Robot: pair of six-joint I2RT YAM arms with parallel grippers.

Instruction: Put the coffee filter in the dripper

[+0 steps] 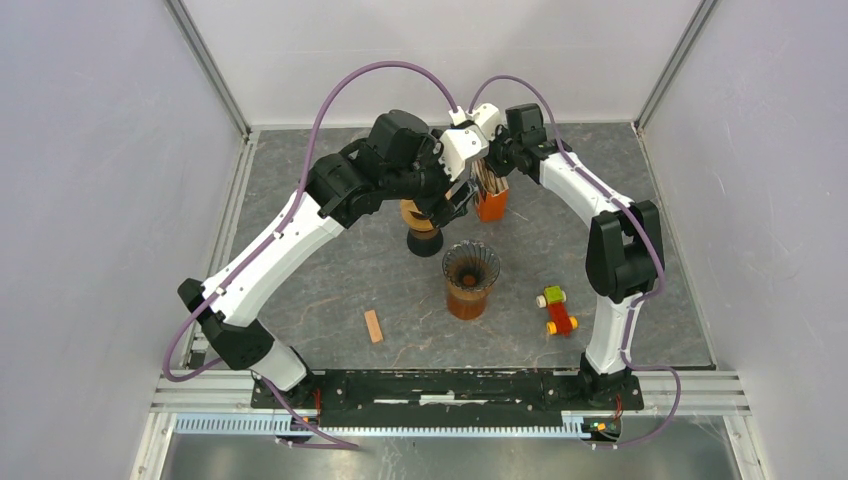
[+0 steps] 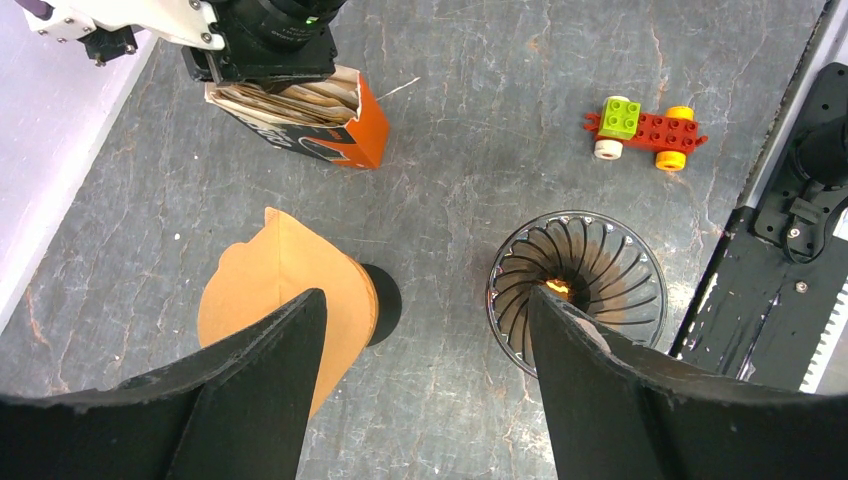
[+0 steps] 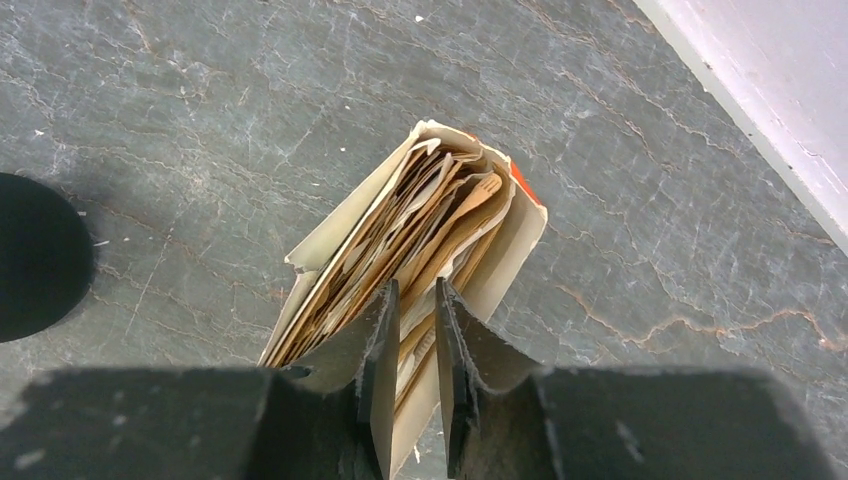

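Note:
An orange box (image 1: 492,208) holds brown paper filters (image 3: 430,230), packed upright. My right gripper is directly over the filters, its fingertips a narrow gap apart; whether they touch paper I cannot tell. My left gripper is open, above the table, with an orange filter-shaped piece (image 2: 270,290) below it on a dark round base (image 2: 385,305). The ribbed brown dripper (image 1: 470,300) stands at the front centre, and appears in the left wrist view (image 2: 620,260) at lower right.
A toy car (image 1: 558,318) lies at the front right, a small wooden block (image 1: 373,325) at the front left. Pale walls border the table. The left part of the table is otherwise clear.

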